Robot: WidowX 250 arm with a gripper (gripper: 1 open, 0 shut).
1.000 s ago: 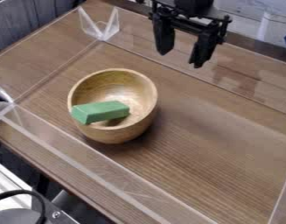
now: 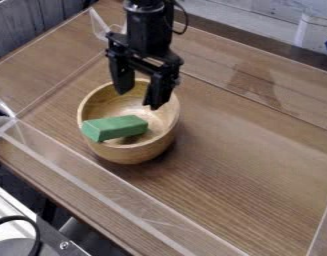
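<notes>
A wooden bowl [image 2: 136, 148] stands on the left middle of the table, holding a green block [image 2: 114, 127] that leans toward the bowl's near-left side. My black gripper [image 2: 140, 92] hangs open above the bowl's rear part, its fingers spread, behind the block and apart from it.
The wooden table [image 2: 246, 170] is bare to the right of the bowl. Clear tape or plastic strips run along the left and near edges. A pale wall stands at the back right, and a dark cable loops beside the arm.
My gripper has come down and leftward from the back right to over the bowl. The bowl and green block look unmoved.
</notes>
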